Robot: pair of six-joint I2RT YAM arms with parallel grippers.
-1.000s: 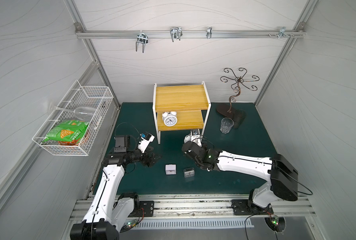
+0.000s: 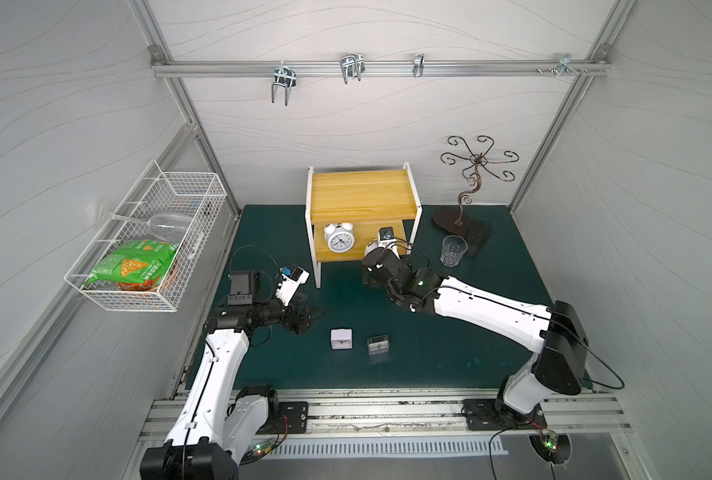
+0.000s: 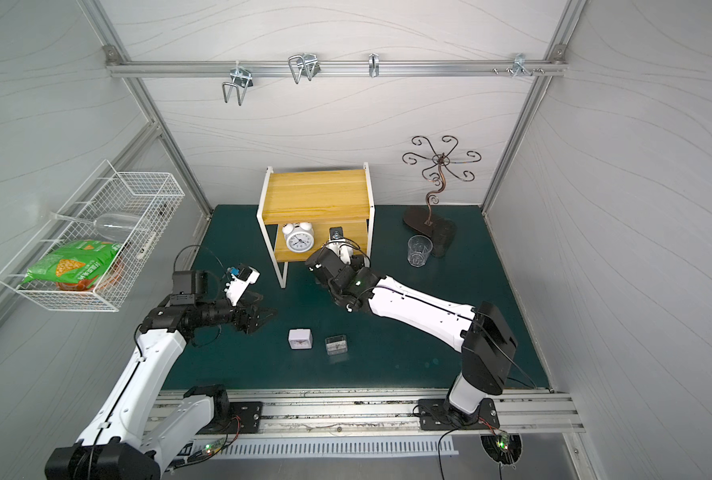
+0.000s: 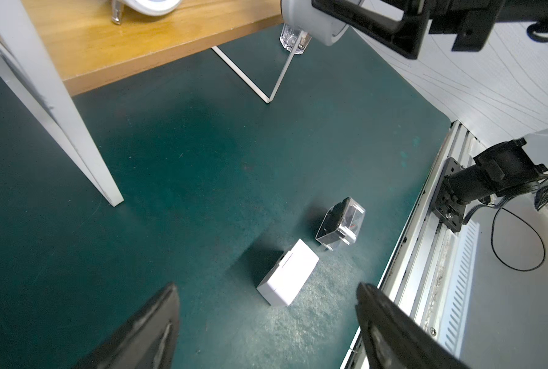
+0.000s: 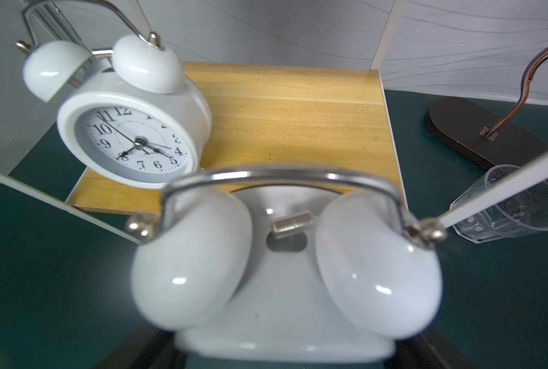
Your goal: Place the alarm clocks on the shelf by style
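Note:
A white twin-bell alarm clock stands on the left of the shelf's lower board. Directly before the shelf's right part, my right gripper is around a second white twin-bell clock, which fills its wrist view; the fingertips are mostly hidden behind it, so their grip cannot be seen. My left gripper is open and empty over the left of the table. Below and ahead of it a small white box clock and a clear box clock lie on the green table.
The white-framed shelf has a bare top board. A glass and a metal tree ornament stand right of it. A wire basket with packets hangs on the left wall. The lower board's right part is open.
My right arm has risen and moved toward the shelf, with the white clock moving along with its gripper. The left arm and the other clocks are still.

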